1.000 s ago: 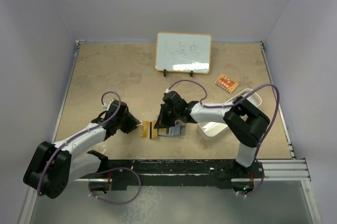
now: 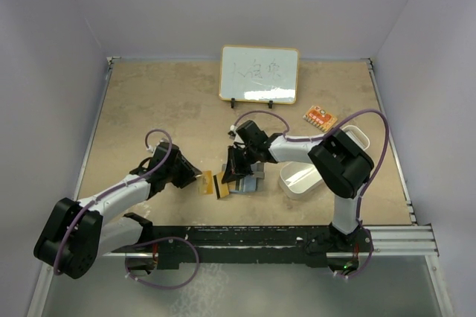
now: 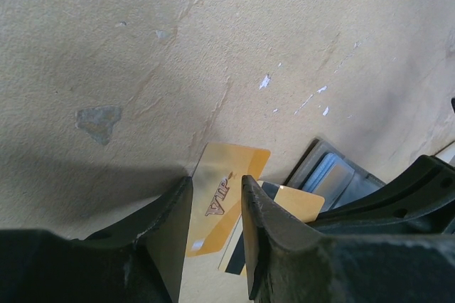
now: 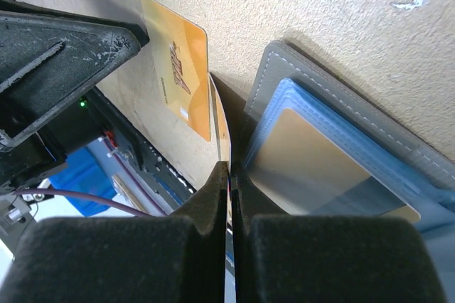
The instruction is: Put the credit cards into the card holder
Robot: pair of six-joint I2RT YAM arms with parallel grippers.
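Observation:
My left gripper is shut on the orange VIP card (image 3: 219, 193), its fingers at the card's edges. The second card, yellow with a black stripe, stands beside it; in the right wrist view this striped card (image 4: 221, 121) is almost edge-on, tilted up. My right gripper is shut with the thin striped card between its fingertips. The blue-grey card holder (image 2: 248, 184) lies flat under and right of the right gripper; a tan card (image 4: 306, 161) shows in the holder's pocket.
A white tray (image 2: 299, 181) sits under the right arm. An orange packet (image 2: 320, 117) lies at the right, and a whiteboard (image 2: 259, 74) stands at the back. The table's left and back-left areas are clear.
The two cards lay almost side by side; now a gap shows between them and the striped card is turned slightly. The right gripper shifted a little; the left one hardly moved.

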